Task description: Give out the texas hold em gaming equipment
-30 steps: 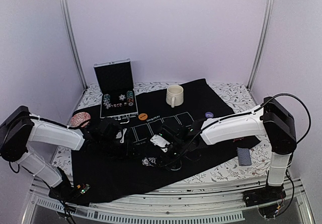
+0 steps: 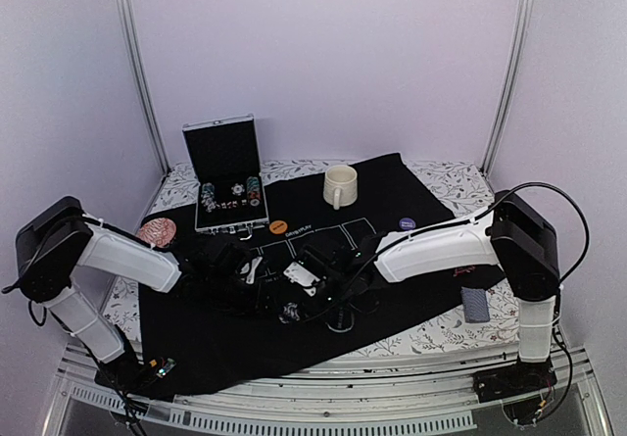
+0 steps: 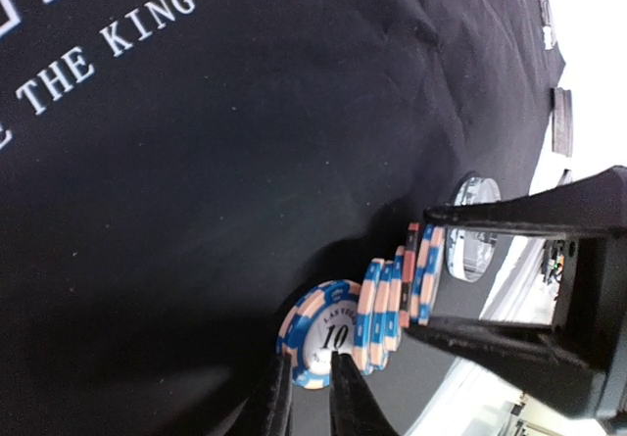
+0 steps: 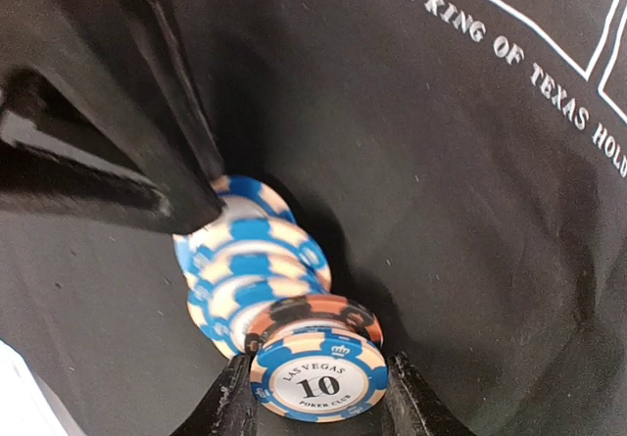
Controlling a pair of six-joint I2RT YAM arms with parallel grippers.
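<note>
A slanted, fanned row of blue-and-cream poker chips (image 2: 290,313) lies low over the black mat (image 2: 211,363), between my two grippers. One red chip (image 4: 355,312) sits among them, near the right end. In the left wrist view, my left gripper is shut on the end chips, one finger against the face of a "10" chip (image 3: 331,342). My right gripper is shut across the opposite end of the row, its fingers at either side of a "10" chip (image 4: 320,375). Both grippers' tips are dark and hard to make out from above.
An open chip case (image 2: 230,216) stands back left, a white mug (image 2: 340,185) at the back. A clear round piece (image 3: 476,228) lies close by the right gripper. Orange button (image 2: 278,227), purple button (image 2: 407,224) and card deck (image 2: 475,305) lie apart. Front-left mat is bare.
My left gripper has come right and a little toward the front, close to the chips. Most recently my right gripper has shifted left, and less of the chip row shows from above.
</note>
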